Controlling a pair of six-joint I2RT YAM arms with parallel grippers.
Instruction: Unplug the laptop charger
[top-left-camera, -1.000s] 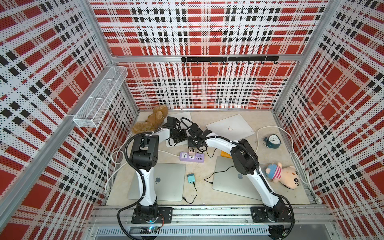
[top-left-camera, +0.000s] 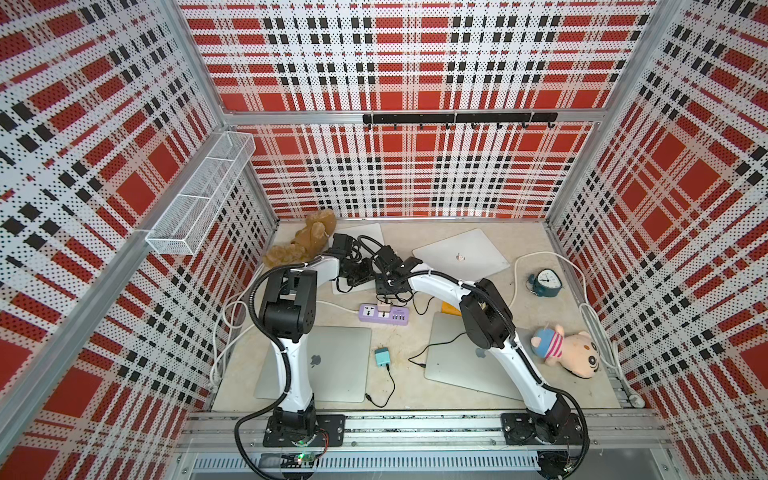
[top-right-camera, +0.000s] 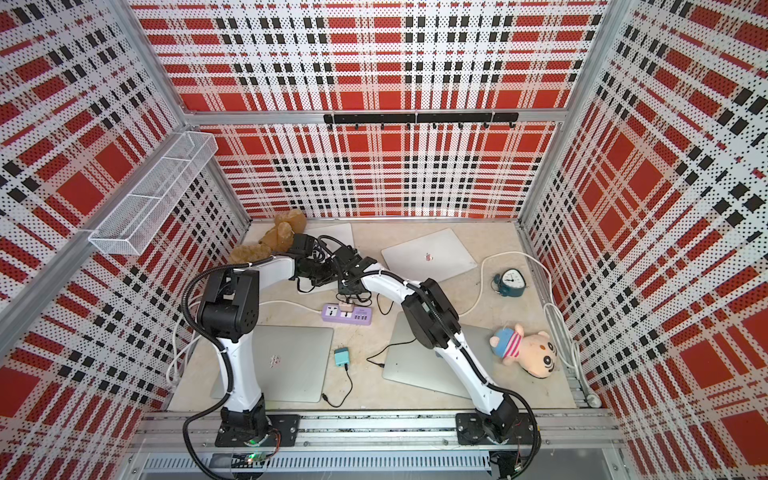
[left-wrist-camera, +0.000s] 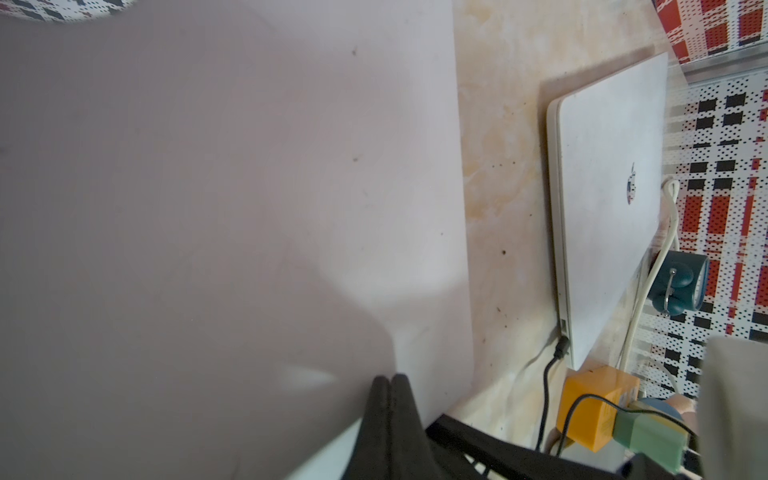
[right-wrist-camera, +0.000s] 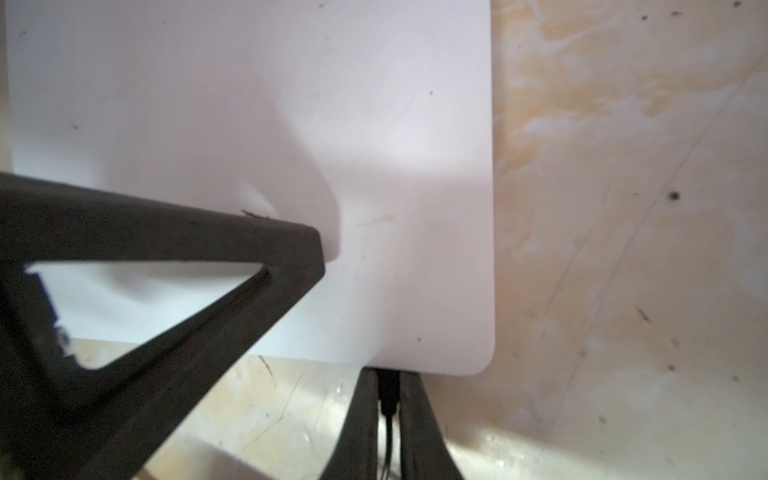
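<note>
The silver-white laptop (top-left-camera: 369, 233) lies at the back left, partly hidden by both arms. In the right wrist view a black charger plug (right-wrist-camera: 389, 389) meets the laptop's near edge close to a rounded corner, its thin cable running down from it. The fingertips of my right gripper straddle this plug with hardly any gap; whether they press on it is unclear. My left gripper is shut with nothing visible between its fingers, its tips over the laptop's pale lid (left-wrist-camera: 240, 200). From the right wrist view, a dark triangular part crosses above the lid.
A purple power strip (top-left-camera: 393, 316) with a plug in it sits just in front of the grippers. Another laptop (top-left-camera: 460, 254) lies to the right. A teal adapter (top-left-camera: 382, 357) and an orange box (top-left-camera: 450, 308) are nearer. A teddy bear (top-left-camera: 313, 233) rests beside the left arm.
The right gripper has shifted very slightly near the laptop's edge. The left arm and the laptop look unmoved.
</note>
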